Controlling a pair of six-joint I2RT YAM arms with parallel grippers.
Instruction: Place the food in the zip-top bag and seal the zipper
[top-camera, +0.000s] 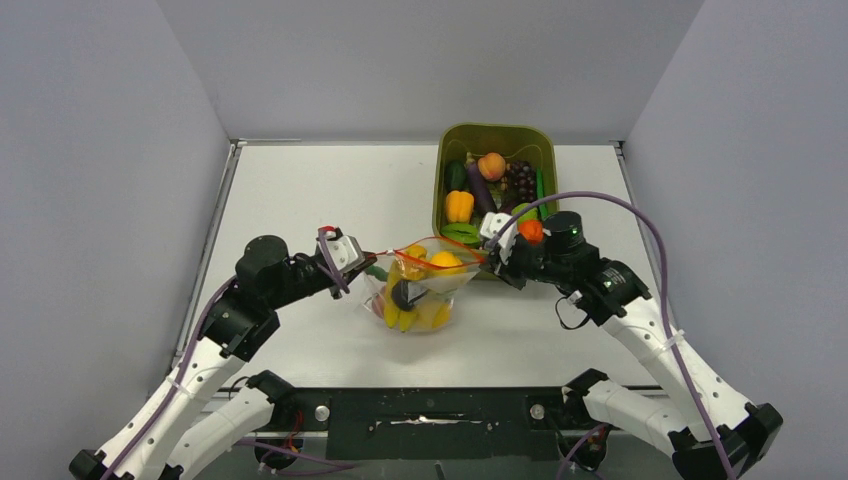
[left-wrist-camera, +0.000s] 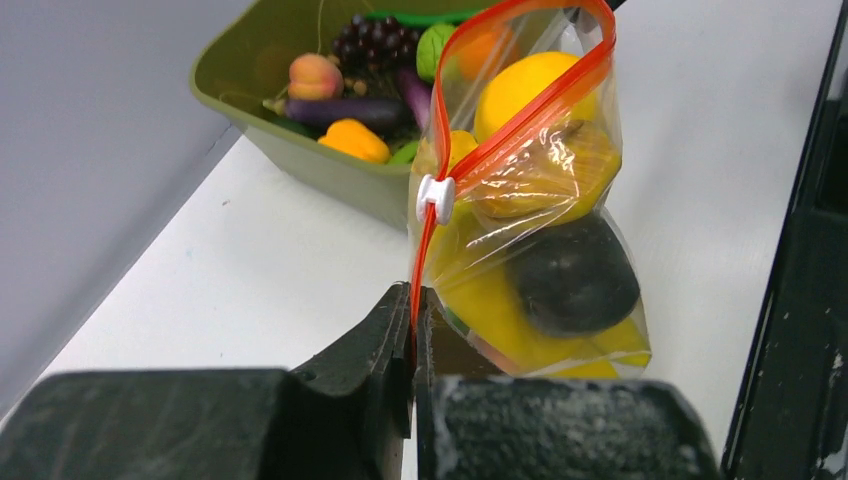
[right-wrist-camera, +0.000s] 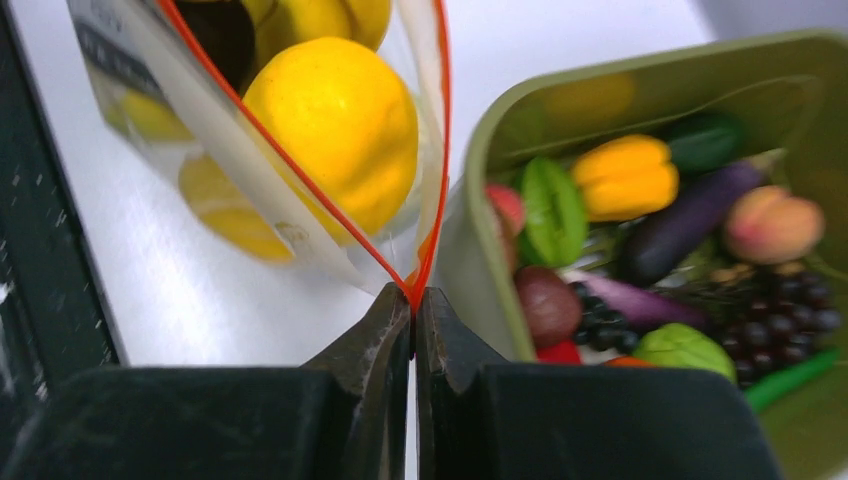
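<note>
A clear zip top bag (top-camera: 432, 290) with red zipper strips hangs between both grippers, its mouth partly open. Yellow and dark food fills it; a round yellow fruit (right-wrist-camera: 335, 135) lies close to the mouth. Pinched at one end of the red strip, my left gripper is shut on the bag's edge. The white slider (left-wrist-camera: 436, 199) sits on the strip just beyond those fingertips. At the opposite corner, where the red strips meet, my right gripper is shut on the bag. The strips spread apart between the two ends.
Behind the bag and to the right stands a green bin (top-camera: 447, 140) of toy produce, including an eggplant (top-camera: 479, 185) and a peach (top-camera: 491, 166). Its near wall is close to my right gripper. The table's left side is bare.
</note>
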